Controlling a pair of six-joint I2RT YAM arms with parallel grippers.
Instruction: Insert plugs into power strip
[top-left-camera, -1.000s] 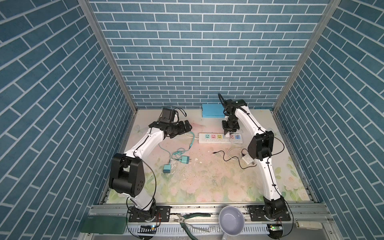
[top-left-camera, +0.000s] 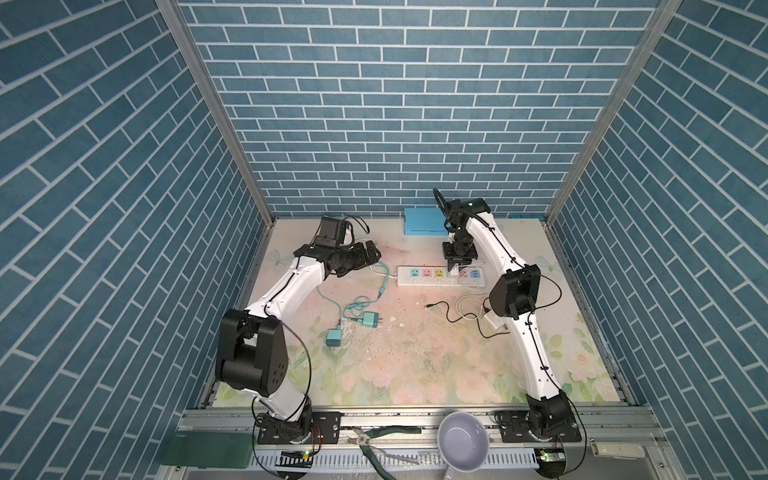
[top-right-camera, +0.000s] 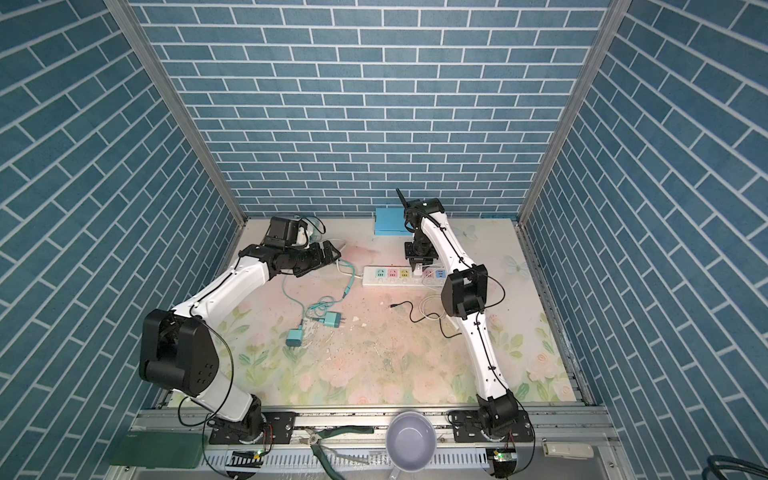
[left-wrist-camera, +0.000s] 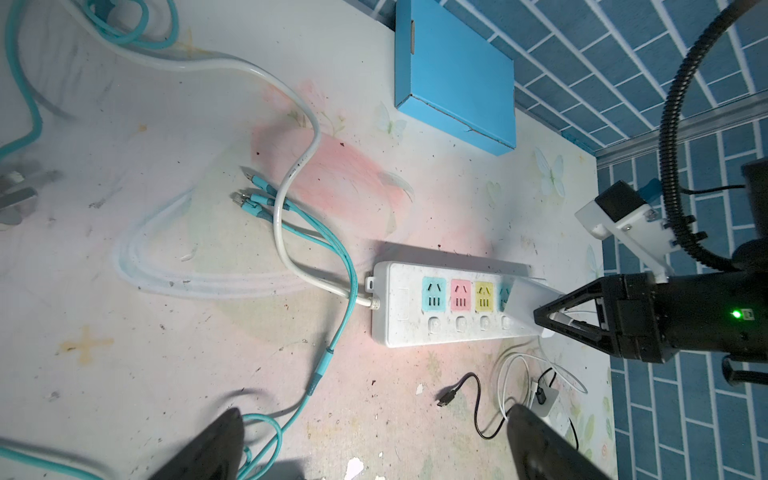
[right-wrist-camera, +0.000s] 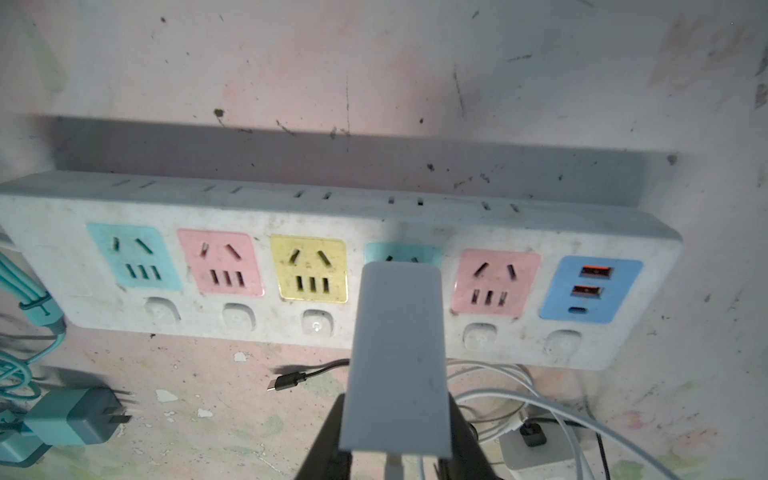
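The white power strip (right-wrist-camera: 200, 200) lies crosswise on the table, with colored socket panels (right-wrist-camera: 308, 268) and a blue USB panel (right-wrist-camera: 590, 289). My right gripper (top-left-camera: 459, 260) is shut on a white plug (right-wrist-camera: 393, 352), held over the second cyan socket from the left, which it largely hides; whether it is inserted cannot be told. My left gripper (top-left-camera: 368, 256) stands open left of the strip, above the table with nothing between its fingers. Two teal plugs (top-left-camera: 369, 319) (top-left-camera: 333, 337) lie in front of the strip on the left, with teal cables.
A blue box (left-wrist-camera: 454, 80) stands at the back wall. A white adapter (right-wrist-camera: 534, 448) with white and black cables lies front right of the strip. The front middle of the table is clear. A bowl (top-left-camera: 462, 440) and pliers sit beyond the front edge.
My right arm has shifted very slightly left near the strip, still holding the white plug. The left arm has moved slightly.
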